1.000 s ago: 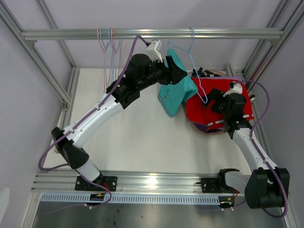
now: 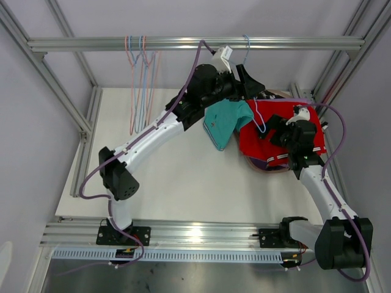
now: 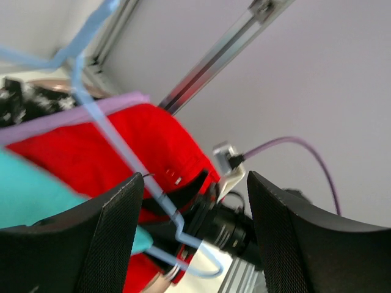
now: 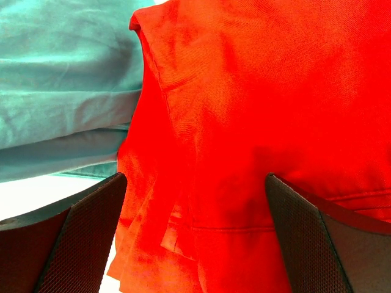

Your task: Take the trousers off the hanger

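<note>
Teal trousers (image 2: 227,119) hang partly on a blue hanger (image 2: 261,125) below the rail, their lower part draping down beside the red cloth; they also show in the left wrist view (image 3: 30,189). My left gripper (image 2: 241,82) is up at the hanger's upper part, open, with the hanger's blue wire (image 3: 125,149) in front of it in its wrist view. My right gripper (image 2: 275,131) is open low over the red cloth (image 4: 238,97), with teal fabric (image 4: 61,73) to its upper left in the right wrist view.
Several empty pink and blue hangers (image 2: 139,91) hang at the left of the rail (image 2: 98,44). A bin (image 2: 269,170) under the red garments stands at the back right. The white board (image 2: 171,183) is clear at the centre and left.
My left arm has moved right and toward the back to the hanger's top, now covering part of the trousers' upper portion in the top view. The right arm is practically still.
</note>
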